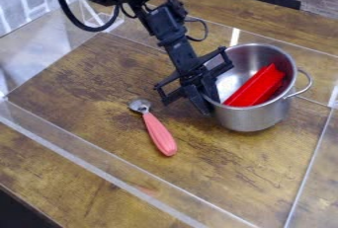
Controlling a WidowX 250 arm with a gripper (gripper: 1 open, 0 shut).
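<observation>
My black gripper (201,94) reaches down at the left rim of a steel pot (259,114), low against its side; its fingertips are hard to make out, and whether they are open or shut does not show clearly. A red object (260,83) lies inside the pot, slanting from lower left to upper right. Left of the pot, a utensil with a pink handle (158,131) and a metal head lies on the wooden table.
The wooden table (79,94) is clear at the left and in front. Pale lines or strips cross it near its edges. The black arm and cables come in from the top left.
</observation>
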